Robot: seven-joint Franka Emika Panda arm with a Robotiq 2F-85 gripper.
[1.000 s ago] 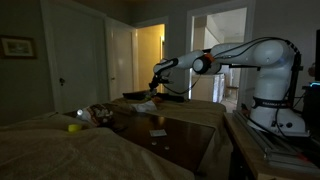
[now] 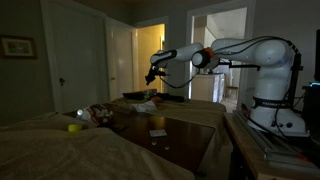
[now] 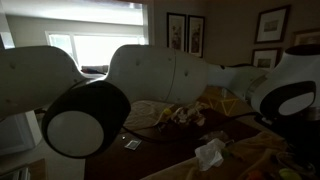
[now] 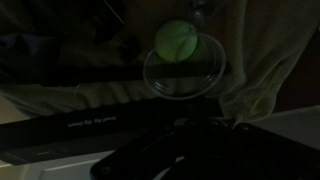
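Raised above the far part of the table, my gripper [image 2: 151,77] appears shut, with nothing seen between its fingers. In the dark wrist view, its shadowy gripper tips [image 4: 205,112] are hard to make out. A clear round plastic container [image 4: 185,68] lies ahead of them, with a round green object [image 4: 176,41] overlapping its rim. Whether the green object is inside or beside it, I cannot tell. A long black box [image 4: 100,122] with white lettering stretches across the wrist view. The arm hides the gripper in the second exterior view.
Brown cloth [image 2: 60,150] covers the near table. On the dark brown surface [image 2: 185,145] lies a small white card [image 2: 157,133]. A heap of mixed items [image 2: 97,114], a yellow object [image 2: 74,128] and crumpled white plastic [image 3: 210,154] stand around it.
Compared with one second ago, my gripper is higher above the far items and slightly further left in the exterior view. The table items look unmoved.
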